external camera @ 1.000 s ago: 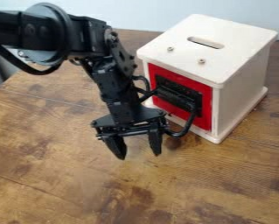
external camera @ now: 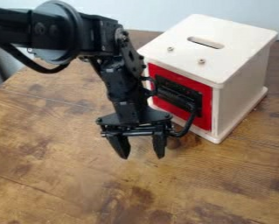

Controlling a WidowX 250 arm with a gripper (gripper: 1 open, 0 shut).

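Note:
My black arm reaches in from the upper left, and its gripper [external camera: 141,149] hangs low over the wooden table [external camera: 72,192], fingers pointing down and apart, with nothing seen between them. Behind it, at the upper right, stands a pale wooden box [external camera: 236,83] with a slot on top and a red front panel [external camera: 200,87] bearing a black fitting, partly hidden by the arm and its cable.
The table is bare at the front and to the left. A pale wall or floor shows past the table's back edge at the upper left.
The gripper has shifted very slightly, and the arm above it has moved to the right; otherwise the scene looks the same.

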